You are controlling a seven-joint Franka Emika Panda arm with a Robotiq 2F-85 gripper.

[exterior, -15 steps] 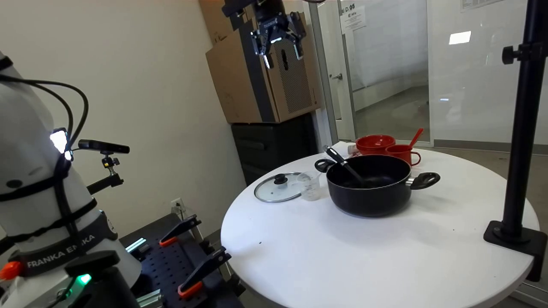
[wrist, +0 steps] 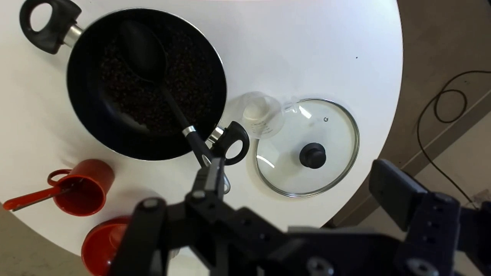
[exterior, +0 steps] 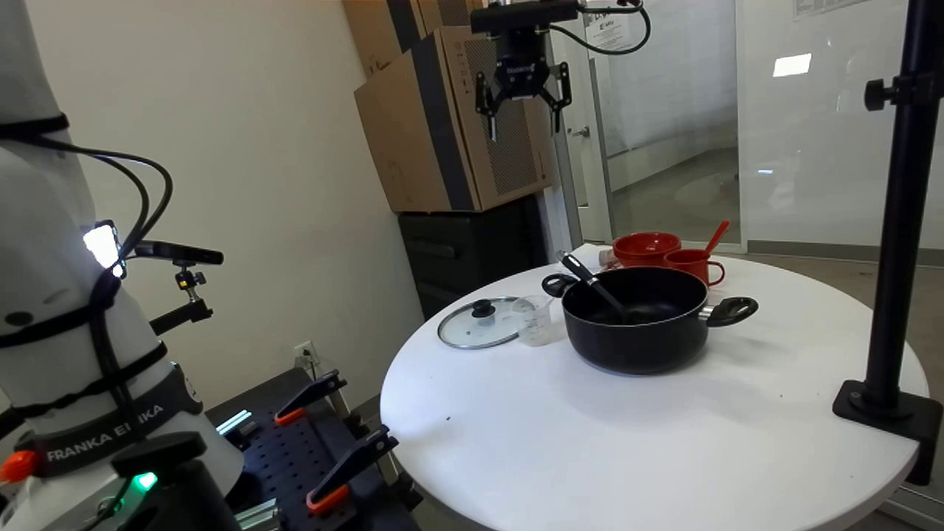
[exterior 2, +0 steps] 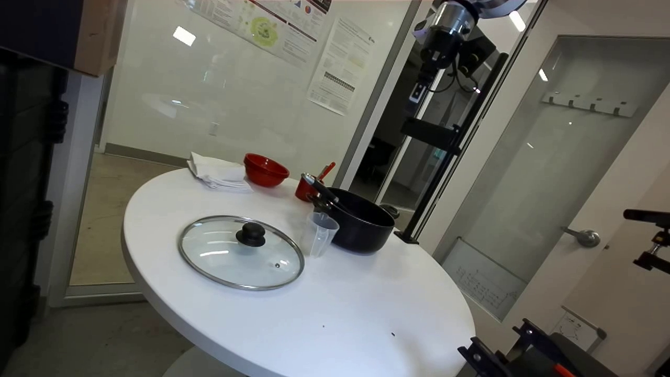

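High above the round white table hangs my gripper [exterior: 526, 131], open and with nothing between its fingers. Below it is a black pot [exterior: 634, 341] holding dark, bean-like contents, as the wrist view shows. A black ladle [wrist: 177, 110] lies in the pot, its handle leaning over the rim by one pot handle. Beside the pot stands a clear measuring cup [exterior 2: 319, 235]. The glass lid [exterior 2: 242, 267] with its black knob rests flat on the table next to the cup. Behind the pot are a red mug [wrist: 82, 191] with a red utensil in it and a red bowl [exterior 2: 266, 169].
A folded white cloth [exterior 2: 217, 170] lies by the bowl. At the table's edge rises a black post [exterior: 894, 230], clamped on. Cardboard boxes [exterior: 442, 124] are stacked behind. The near part of the white table [exterior: 637, 451] is bare.
My gripper has moved right and slightly down in exterior view 1, and now points more nearly straight down. The things on the table have not moved.
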